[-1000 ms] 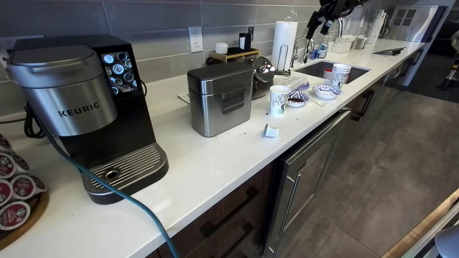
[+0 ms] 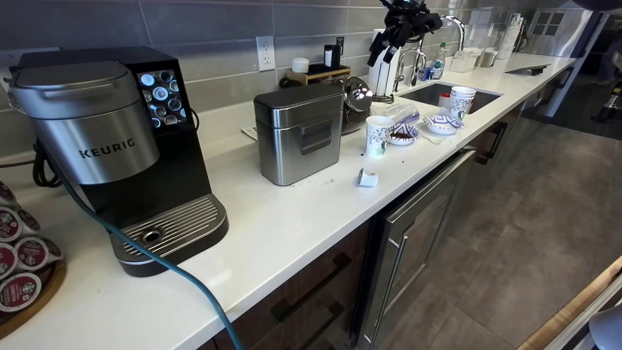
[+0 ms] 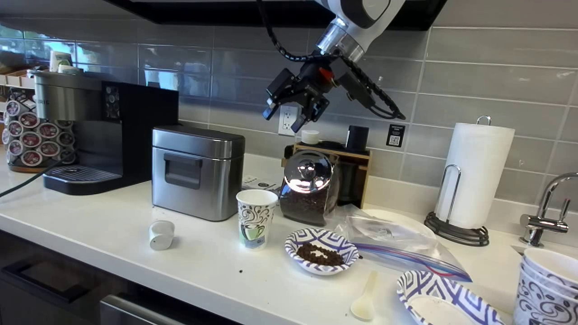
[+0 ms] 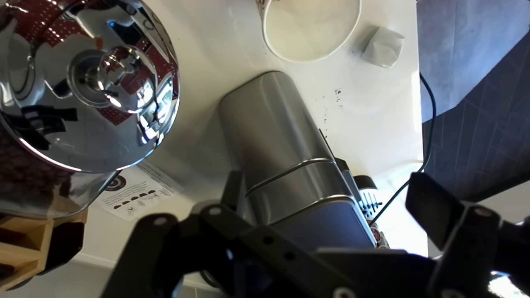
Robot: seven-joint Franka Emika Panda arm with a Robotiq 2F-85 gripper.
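Note:
High over the counter, my gripper (image 3: 282, 120) is open, its fingers wide apart with nothing between them. In the wrist view the gripper overlaps the steel bin (image 4: 280, 119), which stands below it. The bin (image 3: 198, 168) has a dark lid that is closed. A patterned paper cup (image 3: 254, 219) stands upright to the bin's right. Near the counter's front lies a small white pod (image 3: 161, 235) on its side. Behind the cup, the glass jar (image 3: 304, 203) of dark beans has a shiny metal lid (image 4: 94, 82).
A Keurig coffee machine (image 2: 119, 146) stands left of the bin. Patterned bowls (image 3: 312, 266), one with beans, a spoon (image 3: 363, 303), a plastic bag (image 3: 401, 246) and stacked cups (image 3: 547, 287) crowd the right. A paper towel roll (image 3: 479, 173) stands behind.
In exterior view 1 my gripper has shifted left, from over the sink area to in front of the paper towel roll. The objects on the counter have stayed put.

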